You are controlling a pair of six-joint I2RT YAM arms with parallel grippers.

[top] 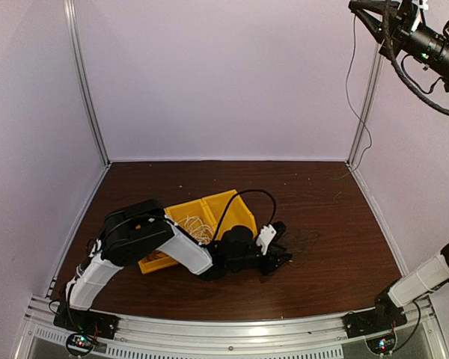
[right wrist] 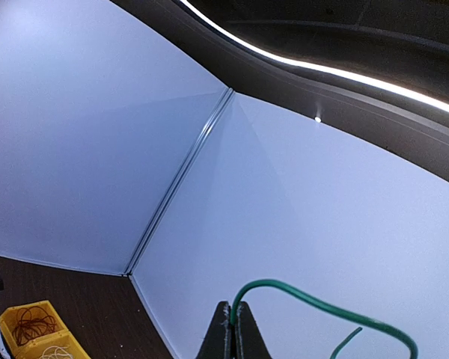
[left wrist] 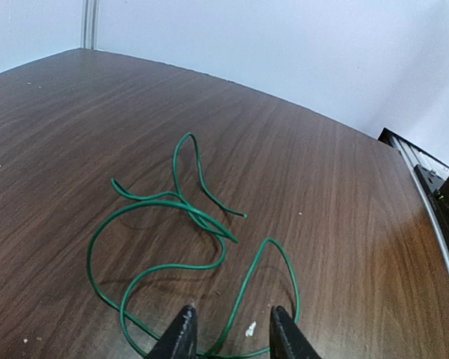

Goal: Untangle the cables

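A loosely looped green cable [left wrist: 172, 267] lies on the brown table ahead of my left gripper. That gripper's fingers stand apart low over the table, with part of the cable crossing the gap at the bottom of the left wrist view. From above, this cable [top: 303, 239] is a faint tangle just right of the gripper. High at the upper right, my right gripper is shut on a second green cable [right wrist: 325, 305]. The long part of that cable [top: 348, 82] hangs down in the top view, its lower end free of the left gripper.
A yellow divided box [top: 243, 213] stands beside and partly behind the left arm. It holds a white cable [top: 198, 227] and a reddish-brown cable [right wrist: 34, 327] in separate compartments. The table's right side and front are bare.
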